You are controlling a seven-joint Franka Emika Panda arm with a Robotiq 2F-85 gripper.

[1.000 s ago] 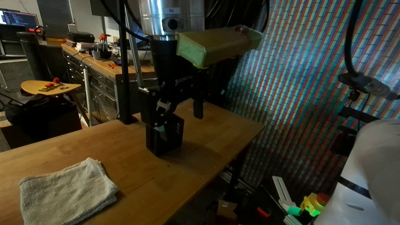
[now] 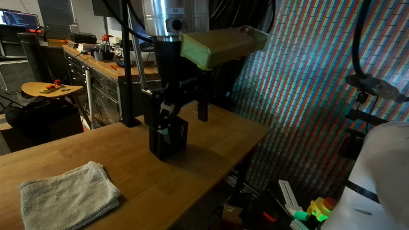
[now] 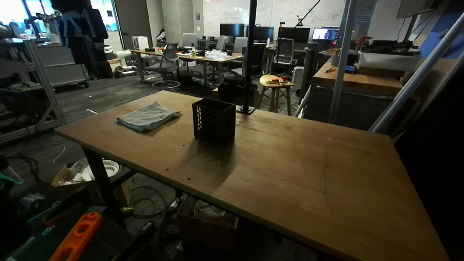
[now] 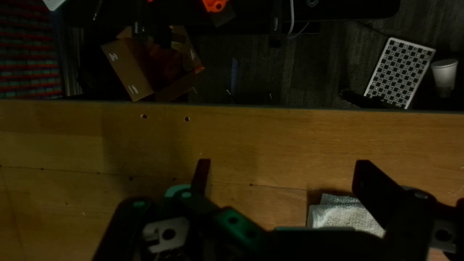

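Note:
A black bin with perforated sides [image 3: 214,121] stands upright on the wooden table, near a black post. In exterior view 1 the same bin [image 2: 168,142] is partly covered by my gripper [image 2: 183,122], whose fingers are spread wide. Whether they touch the bin cannot be told from there. The wrist view shows my gripper open too, bare tabletop between its fingers. A folded grey cloth [image 2: 69,193] lies flat on the table, well away from the gripper in exterior view 1. Part of that cloth [image 4: 348,216] peeks out beside the right finger in the wrist view.
The table [image 3: 300,174] is bare apart from the bin and cloth. A black post [image 2: 127,76] rises at its far edge. Beyond the near edge, an open cardboard box [image 4: 135,69] and a checkered board [image 4: 400,71] are visible below. A patterned curtain [image 2: 306,76] hangs alongside.

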